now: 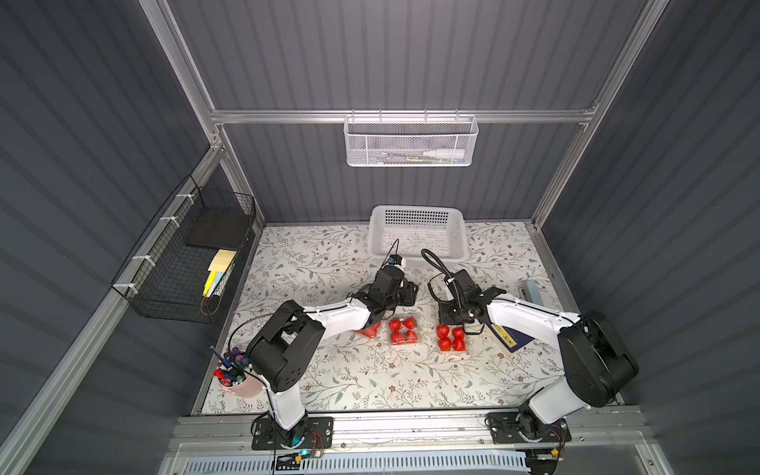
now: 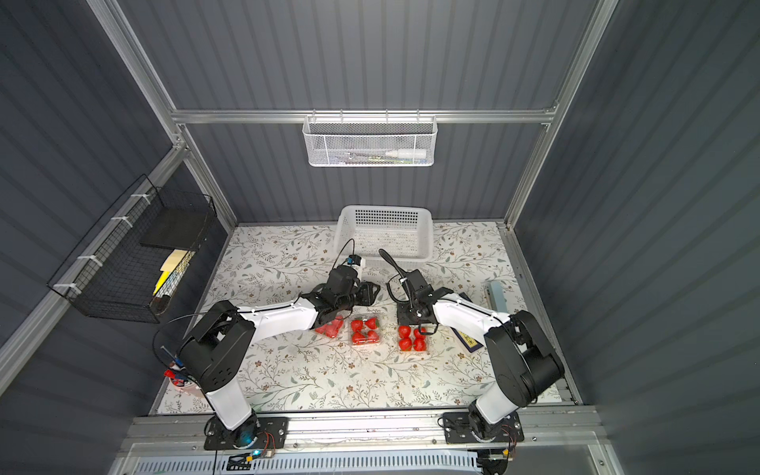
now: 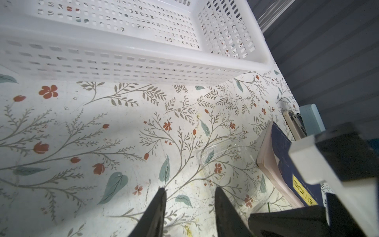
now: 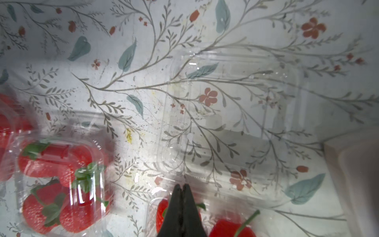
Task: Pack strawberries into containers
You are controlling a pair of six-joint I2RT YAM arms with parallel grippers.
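Observation:
Several strawberries sit in a clear container [image 1: 451, 345] whose transparent lid [image 4: 229, 122] lies folded back flat on the table, as the right wrist view shows. Over the hinge edge of that container, my right gripper is shut with nothing showing between its fingers. To its left stands a filled container [image 4: 59, 185] with clear plastic over the berries. Another red-filled container [image 1: 369, 329] is partly hidden beneath my left arm. My left gripper hangs behind the filled containers; its fingers [image 3: 157, 207] stand somewhat apart and nothing shows in the gap.
At the back is an empty white basket [image 3: 158, 59]. A dark blue box [image 1: 513, 339] lies right of the open container, partly under my right arm, with a light blue object [image 1: 531, 292] behind it. A cup of pens [image 1: 241, 384] stands front left. The front table is otherwise free.

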